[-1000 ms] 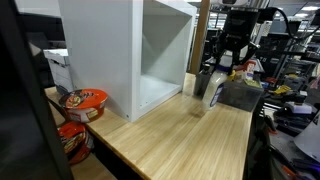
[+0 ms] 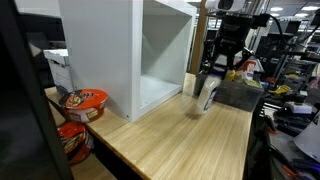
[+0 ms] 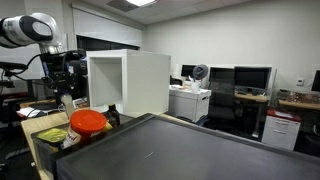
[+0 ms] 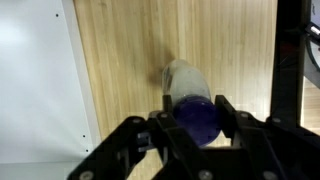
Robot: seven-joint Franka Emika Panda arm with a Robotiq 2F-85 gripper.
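A white bottle with a purple cap (image 4: 197, 121) is held between the dark fingers of my gripper, which is shut on it near the cap. Below the cap the white body (image 4: 182, 76) points down toward the wooden table. In exterior view 1 the gripper (image 2: 210, 78) hangs over the right half of the table, with the bottle (image 2: 207, 98) leaning slightly under it. Whether the bottle's base touches the wood cannot be told. Exterior view 2 shows the bottle (image 3: 67, 103) small at the left.
A white open-fronted box (image 2: 168, 50) stands along the table's far side. Red tubs (image 2: 84, 103) sit at the left end. A dark bin (image 2: 238, 94) is behind the bottle. Bare wood (image 2: 165, 140) lies in front.
The gripper and bottle have come down a little and shifted slightly left. The tubs and the white box have not moved.
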